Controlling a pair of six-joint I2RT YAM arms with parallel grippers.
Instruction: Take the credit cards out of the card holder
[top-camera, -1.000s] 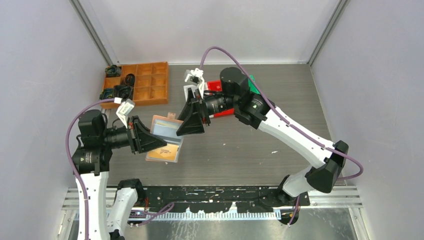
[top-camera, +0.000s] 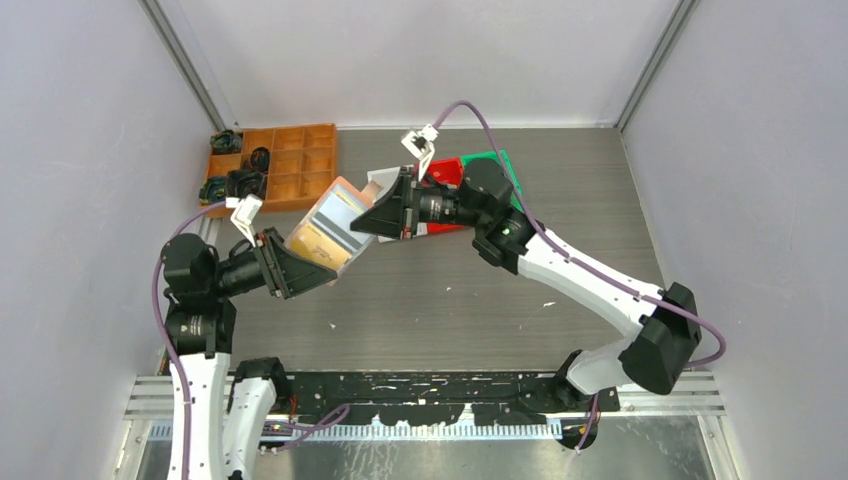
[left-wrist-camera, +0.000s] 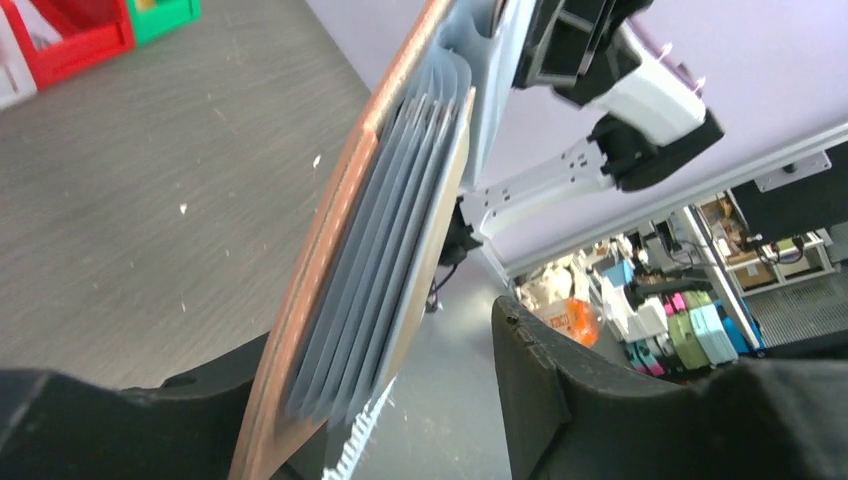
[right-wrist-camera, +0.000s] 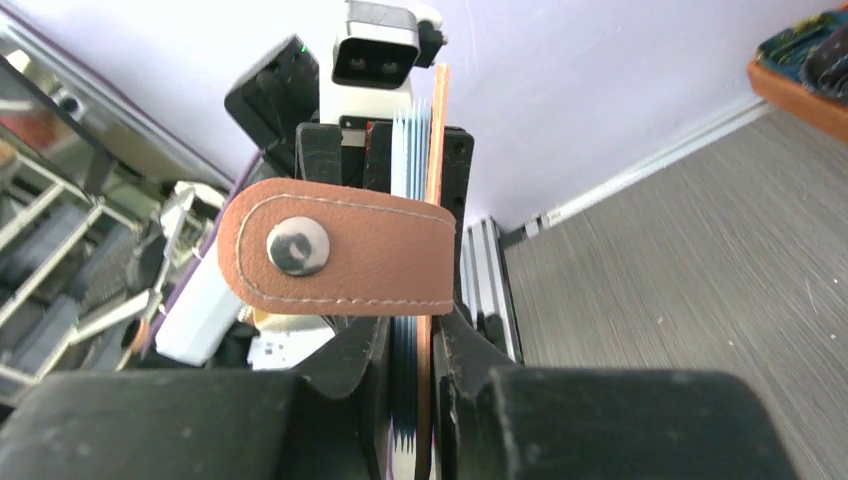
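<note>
The open card holder (top-camera: 325, 230), brown-edged with clear sleeves and yellow and grey contents, is held up between both grippers. My left gripper (top-camera: 310, 275) is at its lower end; in the left wrist view the sleeve stack (left-wrist-camera: 380, 250) runs lengthwise between the fingers. My right gripper (top-camera: 375, 222) is at its upper end; in the right wrist view the holder's edge stands between the fingertips, with the snap strap (right-wrist-camera: 335, 245) across it. Whether each gripper grips firmly is hard to tell.
An orange compartment tray (top-camera: 300, 165) with dark coiled items sits at back left. Red (top-camera: 440, 172) and green (top-camera: 500, 160) bins stand behind my right arm. The front and right of the table (top-camera: 560, 310) are clear.
The holder has tilted and moved toward the back with my right gripper. My right gripper moved slightly toward the back of the table, at the holder's upper end.
</note>
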